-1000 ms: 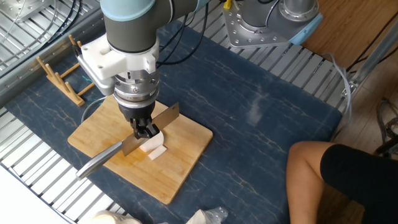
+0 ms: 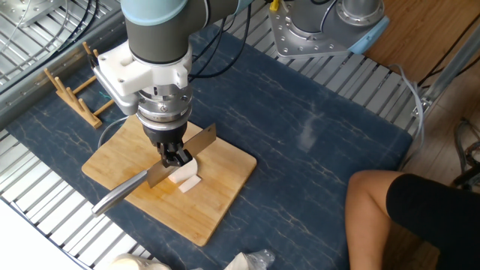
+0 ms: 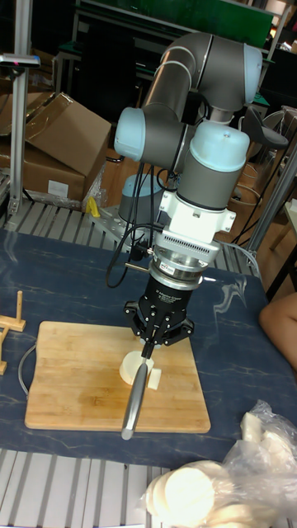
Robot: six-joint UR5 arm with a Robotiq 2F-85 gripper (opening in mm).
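Observation:
My gripper (image 2: 175, 159) points down over the wooden cutting board (image 2: 206, 217) and is shut on a cleaver. The cleaver's blade (image 2: 201, 141) runs through its fingers, and the metal handle (image 2: 120, 193) reaches past the board's near left edge. In the other exterior view the handle (image 3: 134, 400) points toward the camera. Beside the blade lies a pale round piece of food (image 3: 130, 365), with a separate cut slice (image 2: 190, 184) next to it on the board. Part of the round piece is hidden by the blade and gripper. Whether the blade's edge touches the board cannot be told.
A wooden peg rack (image 2: 79, 105) stands beyond the board's left corner. Bagged pale round slices (image 3: 189, 494) lie at the near edge. A person's elbow (image 2: 371, 195) is at the table's right side. The dark tabletop (image 2: 300, 150) right of the board is clear.

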